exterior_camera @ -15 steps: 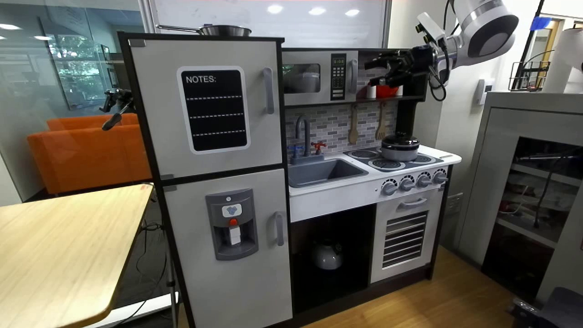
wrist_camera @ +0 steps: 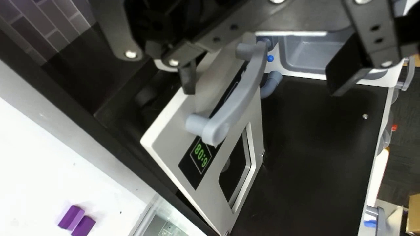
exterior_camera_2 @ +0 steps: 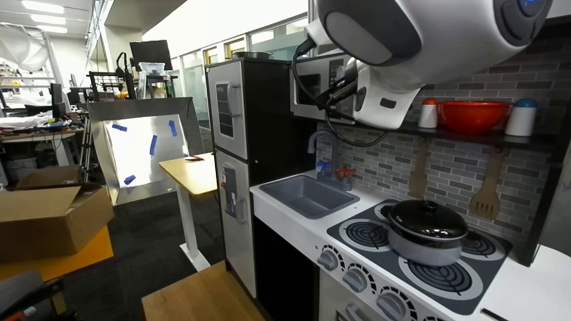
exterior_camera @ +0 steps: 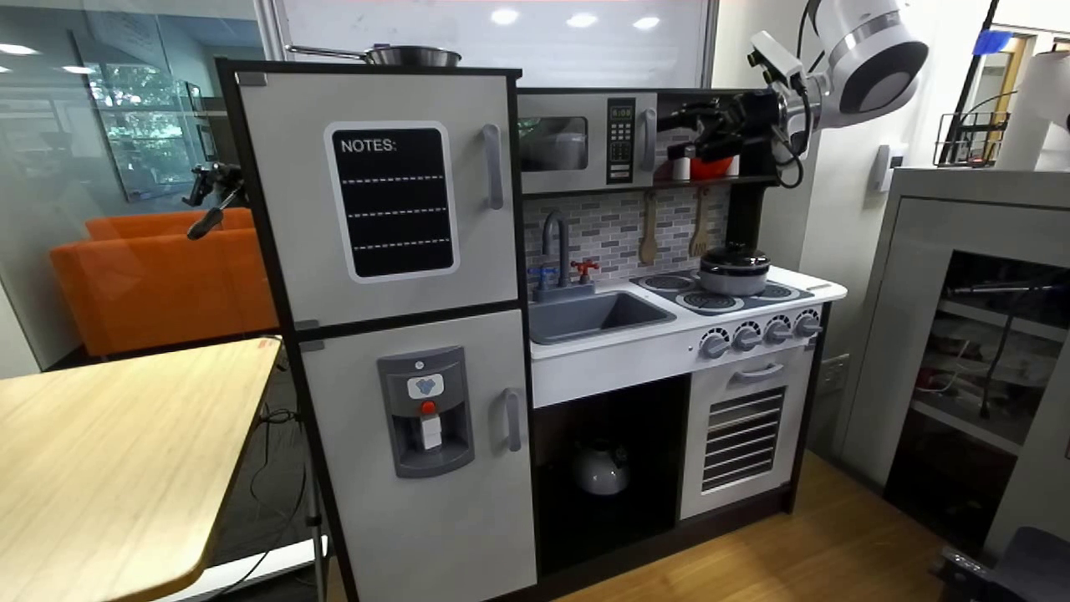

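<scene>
The grey microwave [exterior_camera: 587, 140] has a vertical handle [exterior_camera: 649, 139] on the right side of its door, which looks closed in exterior view 1. My gripper [exterior_camera: 676, 136] is just to the right of that handle. In the wrist view its fingers are wide apart: one dark finger [wrist_camera: 188, 78] appears at the left, the other at the right. The curved handle [wrist_camera: 240, 96] shows between and beyond them, and nothing is gripped. In exterior view 2 the arm's white housing [exterior_camera_2: 385, 101] covers part of the microwave and most of the gripper.
A red bowl [exterior_camera_2: 473, 115] stands between two shakers on the shelf under the gripper. Below, a lidded pot [exterior_camera_2: 425, 235] sits on the stove, with the sink [exterior_camera_2: 309, 196] beside it. The tall toy fridge [exterior_camera: 401, 251] flanks the microwave, a pan [exterior_camera: 411, 55] on top.
My arm and gripper have moved left in exterior view 1, bringing the fingers closer to the microwave handle. The microwave and the other objects look unmoved.
</scene>
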